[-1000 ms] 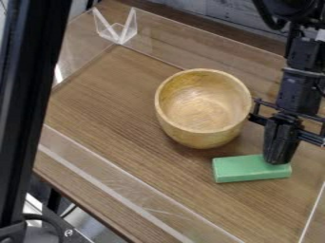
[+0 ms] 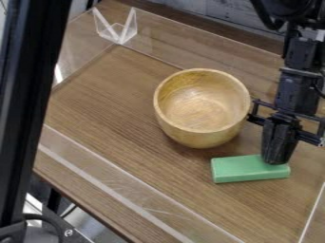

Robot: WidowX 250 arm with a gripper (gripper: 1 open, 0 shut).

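My black gripper (image 2: pixel 278 150) points straight down at the right, its fingertips at the right part of a green rectangular block (image 2: pixel 242 169) lying flat on the wooden table. The fingers look shut and together; whether they touch the block's top or sit just behind it I cannot tell. A wooden bowl (image 2: pixel 200 106) stands just behind and left of the block, close to the gripper.
The wooden tabletop (image 2: pixel 108 119) is clear to the left and front, with the edge of a clear plastic sheet across its front. A clear plastic piece (image 2: pixel 116 28) is at the back left. A black post (image 2: pixel 26 104) fills the left edge.
The gripper and the green block have shifted very slightly to the left over the last second; so has the bowl.
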